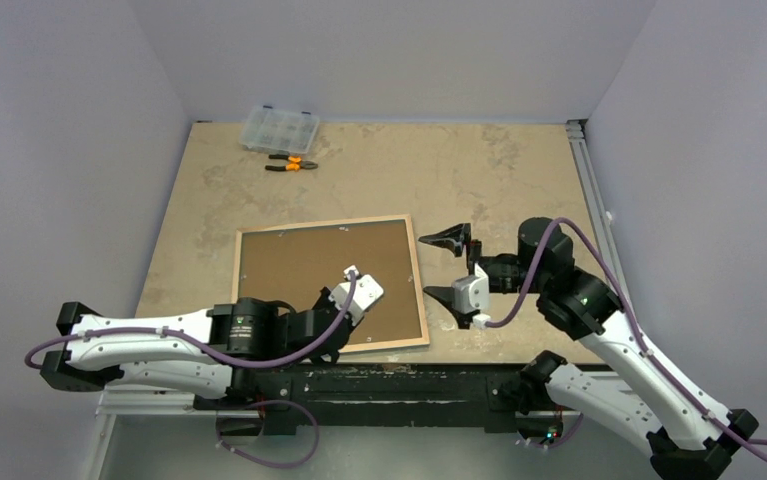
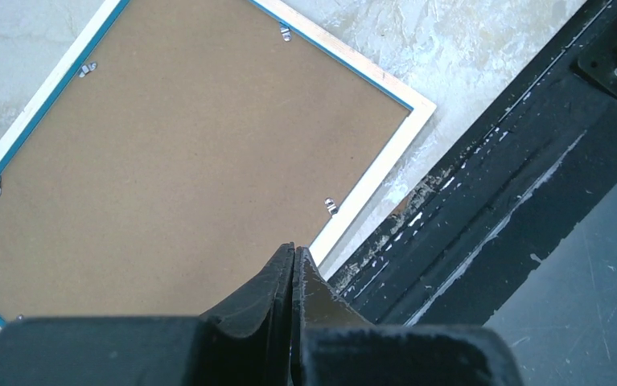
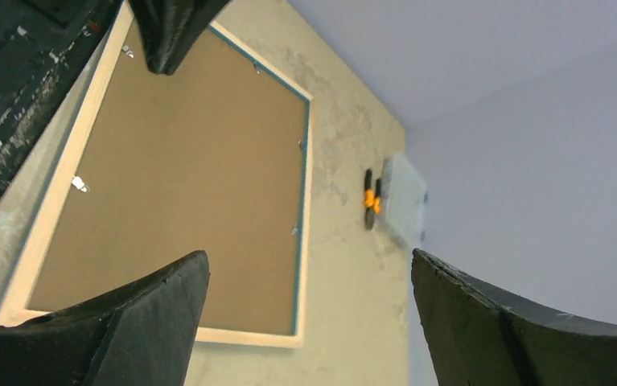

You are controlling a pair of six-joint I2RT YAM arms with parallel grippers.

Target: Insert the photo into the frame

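The picture frame (image 1: 415, 265) lies flat on the table with its back up, pale wood outside and blue along the inner edge. Its brown backing board (image 2: 200, 137) faces upward, with small metal clips (image 2: 331, 207) around the sides. No photo shows. My left gripper is shut with nothing between its fingers; it hangs above the board near the front rail, and the frame is outside it. To the right of the frame, my right gripper (image 1: 426, 265) stands open and empty, its fingertips close to the right rail in the top view.
Orange-handled pliers (image 1: 291, 163) and a clear compartment box (image 1: 280, 130) lie at the back left. The table (image 1: 499, 170) is bare right of the frame. A dark rail (image 1: 409, 388) borders the front edge.
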